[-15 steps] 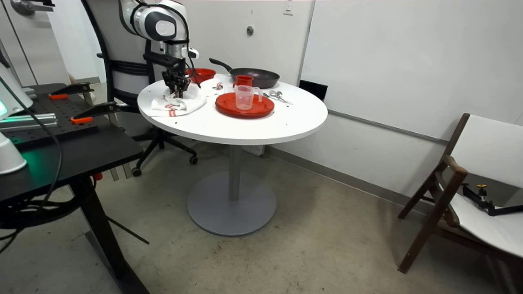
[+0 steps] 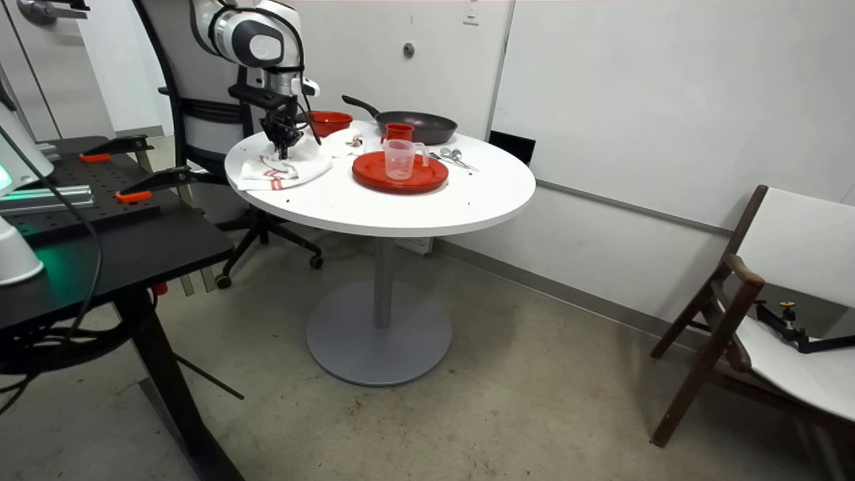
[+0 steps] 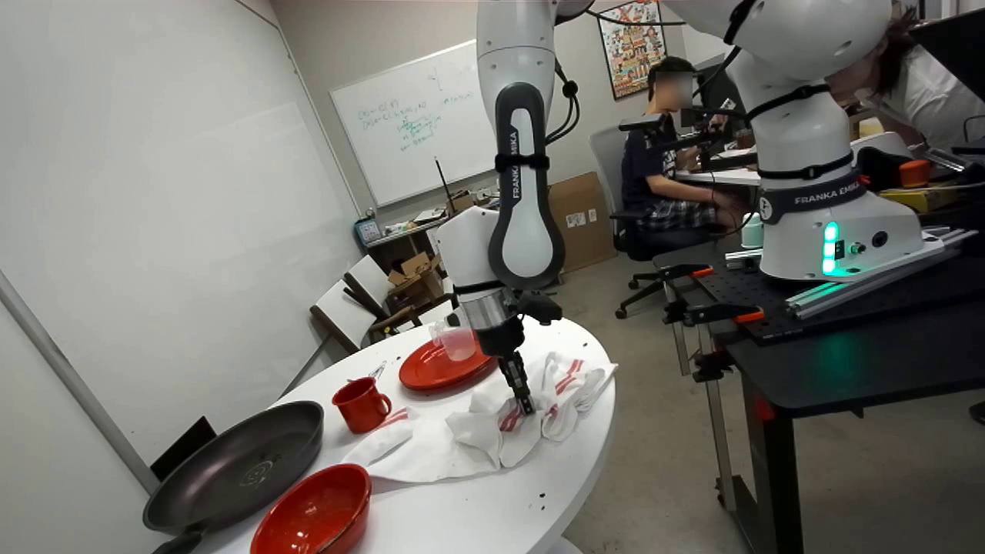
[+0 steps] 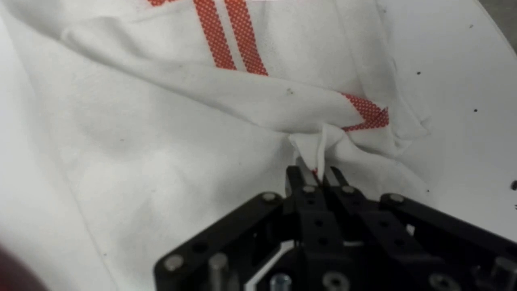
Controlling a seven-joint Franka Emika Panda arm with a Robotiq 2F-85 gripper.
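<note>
A white towel with red stripes (image 4: 169,160) lies rumpled and partly folded over itself on the round white table. My gripper points down at it, shut on a pinched fold of the cloth, which stands up between the fingertips. In exterior view 2 the gripper (image 3: 526,408) reaches into the bunched part of the towel (image 3: 443,452), close to the table's edge. Exterior view 1 has the gripper (image 2: 282,152) low over the towel (image 2: 298,168) at the table's left side.
On the table (image 2: 481,200) stand a red plate (image 2: 373,178) with a clear measuring cup (image 2: 399,163) on it, a red mug (image 3: 358,406), a red bowl (image 3: 318,508) and a black pan (image 3: 245,466). Metal utensils (image 2: 455,156) lie behind the plate. The table's front right is clear.
My gripper has shifted slightly left in exterior view 1. The towel has slid a little to the left with it. The other tableware has stayed put.
</note>
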